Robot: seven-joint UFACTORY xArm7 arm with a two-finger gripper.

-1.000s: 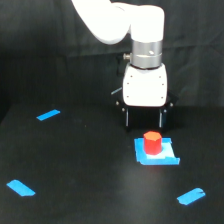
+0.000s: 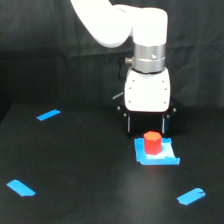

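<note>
A red block [image 2: 152, 143] sits on a small white square [image 2: 167, 149] edged with blue tape [image 2: 158, 160], right of centre in the camera view. Behind and above it is my white gripper [image 2: 147, 128], pointing down. Its dark fingers stand well apart, so it looks open, and nothing shows between them. The fingertips are hard to make out against the black background. The block appears just below and in front of the gap; whether the fingers are level with it I cannot tell.
Strips of blue tape lie flat on the dark table: one far left [image 2: 48, 115], one near left [image 2: 20, 188] and one near right [image 2: 190, 196]. Left and front of the table are clear. A black curtain [image 2: 60, 60] hangs behind.
My gripper has come slightly lower and a little nearer the camera. The red block and its taped square have not moved.
</note>
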